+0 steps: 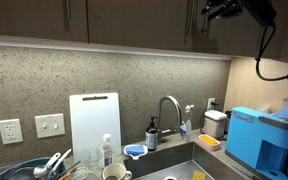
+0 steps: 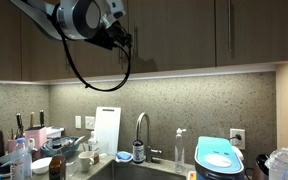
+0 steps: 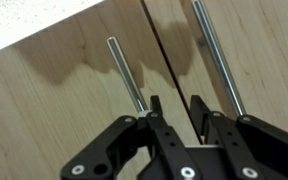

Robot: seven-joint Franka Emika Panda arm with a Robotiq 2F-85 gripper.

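My gripper is open in the wrist view, its two dark fingers apart with the dark seam between two cabinet doors showing between them. A metal bar handle [image 3: 126, 74] runs down close to the left finger; whether they touch I cannot tell. The second bar handle [image 3: 219, 55] lies to the right of the gripper, on the other door. In exterior view 2 the gripper [image 2: 127, 42] is high up, close to the wooden upper cabinets [image 2: 179, 40] and their handles. Only part of the arm shows at the top of exterior view 1.
Below are a sink [image 1: 184, 157], a tall faucet [image 2: 140, 130] and a dark soap bottle [image 1: 152, 134]. A blue machine [image 1: 252, 135] stands at right. Dishes and bottles crowd the left counter. A black cable [image 2: 79, 70] hangs from the arm.
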